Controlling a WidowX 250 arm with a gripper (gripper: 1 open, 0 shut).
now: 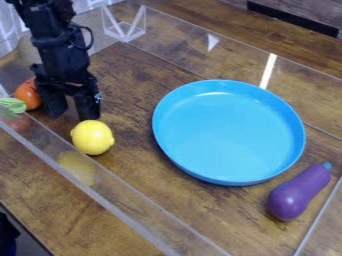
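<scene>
My black gripper [67, 100] reaches down at the upper left, low over the wooden table, with its fingers open beside an orange carrot [28, 95] that has a pale green top. Part of the carrot is hidden behind the gripper. A yellow lemon-like object [92, 138] lies just in front of the gripper, apart from it.
A large blue plate [227, 133] lies empty in the middle right. A purple eggplant [297, 192] lies at the lower right. Clear walls edge the wooden work area [174, 215], which has free room at the back.
</scene>
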